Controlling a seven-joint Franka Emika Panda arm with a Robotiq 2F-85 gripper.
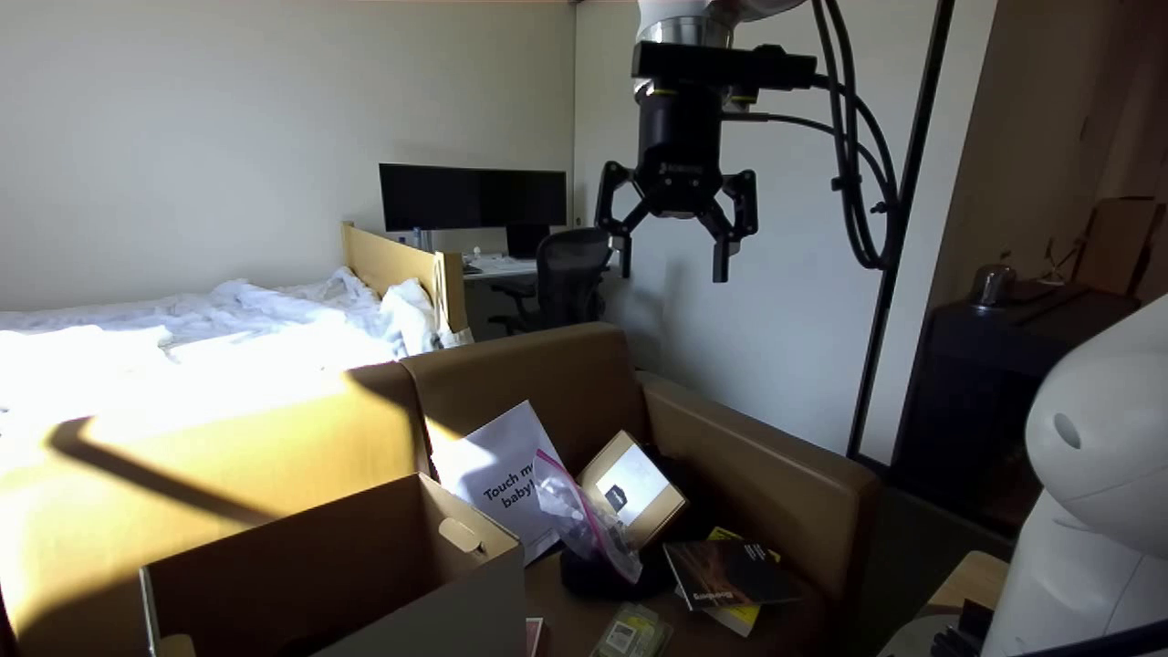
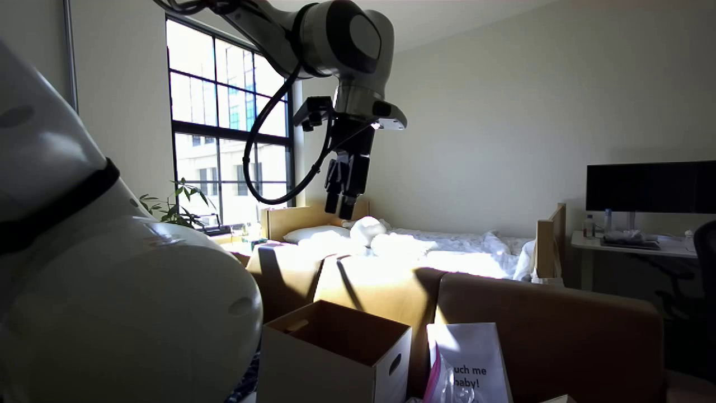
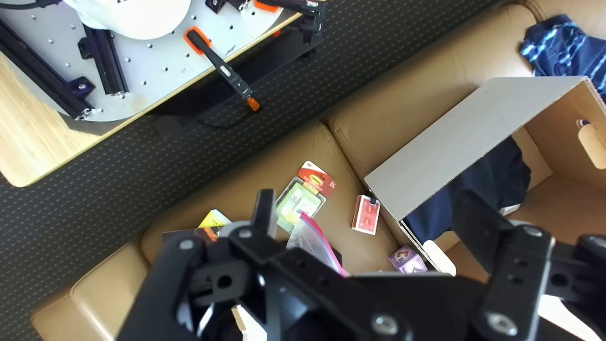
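My gripper hangs high above the couch, its fingers wide apart and nothing between them. In the wrist view the two dark fingers frame the couch seat from far above. On the seat lie a red card pack, a clear package with green contents, a small purple box and a plastic bag with a pink zip edge. A large open cardboard box stands beside them, with dark cloth inside. My gripper touches none of these.
A white sign and a small carton lean against the couch back. Dark and yellow booklets lie near the armrest. The robot's table borders the floor gap. Air around the gripper is clear.
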